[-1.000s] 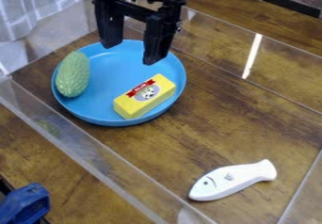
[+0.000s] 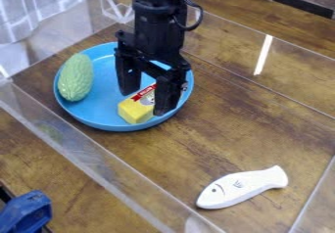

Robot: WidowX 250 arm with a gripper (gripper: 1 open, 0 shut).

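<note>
My black gripper [image 2: 147,85] is open and lowered over a blue plate [image 2: 92,104], its fingers on either side of a yellow box with a red label [image 2: 135,111], which is partly hidden by them. A green, oval, bumpy vegetable, like a bitter melon [image 2: 77,76], lies at the plate's left side.
A white fish-shaped object [image 2: 241,186] lies on the wooden table at the lower right. A blue object [image 2: 23,213] sits at the lower left corner. The right side of the table [image 2: 262,110] is mostly clear.
My gripper has come down and toward the front, from above the back of the plate to around the yellow box. The objects appear unmoved.
</note>
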